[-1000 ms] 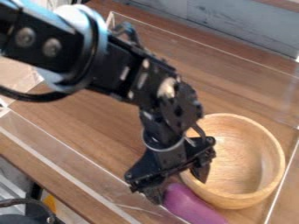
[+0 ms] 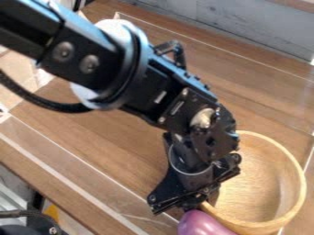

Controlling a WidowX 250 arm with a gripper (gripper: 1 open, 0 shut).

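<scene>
My gripper (image 2: 185,188) is low at the near left rim of a wooden bowl (image 2: 273,179), pointing down. Just below its fingers, at the bottom edge of the view, lies a purple object (image 2: 200,226), partly cut off by the frame and touching or very close to the bowl. The fingertips look closed around the upper end of the purple object, though the arm hides much of the contact.
The wooden tabletop (image 2: 92,138) is clear to the left and behind the bowl. A pale wall runs along the back. At the lower left, the table's edge drops to dark equipment and cables.
The gripper has shifted slightly to the right. The bowl has moved a little right and down, and less of the purple object shows at the bottom edge.
</scene>
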